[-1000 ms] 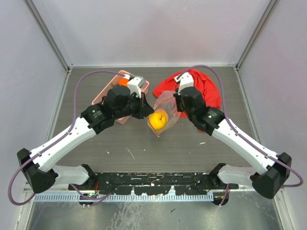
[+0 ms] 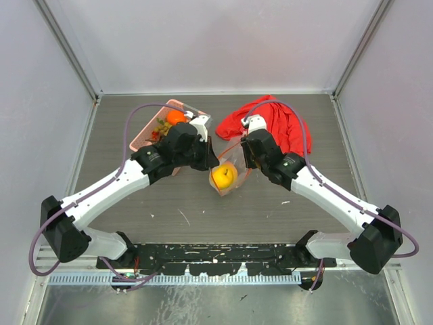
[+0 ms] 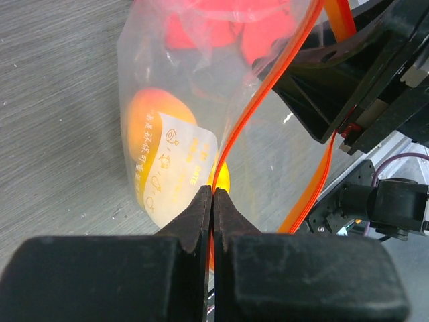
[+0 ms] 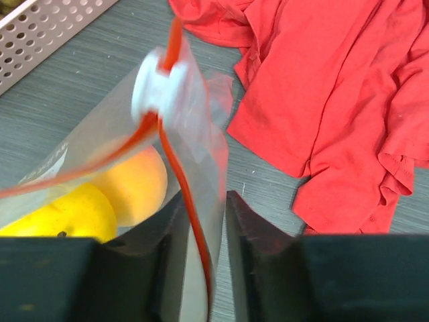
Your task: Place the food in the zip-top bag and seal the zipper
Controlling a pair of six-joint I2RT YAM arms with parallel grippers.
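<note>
The clear bag (image 2: 233, 152) with orange zipper edges stands between my two grippers, its mouth spread. Inside are a yellow fruit (image 2: 223, 176) and, seen from the right wrist, an orange-toned round fruit (image 4: 133, 184) beside it. My left gripper is shut on the bag's orange edge, which runs up from between its fingertips. At the bag's other side is my right gripper, its fingers apart around an orange zipper strip (image 4: 181, 178). A white zipper slider (image 4: 157, 90) sits where the orange strips meet, ahead of these fingers.
A pink perforated basket (image 2: 140, 137) at the back left holds an orange item (image 2: 176, 116) and other food. Crumpled red cloth (image 2: 287, 122) lies behind the right gripper. In front of the bag, the grey table (image 2: 203, 220) is clear.
Both arms have shifted slightly: the left gripper rightward and the right gripper a little toward the front.
</note>
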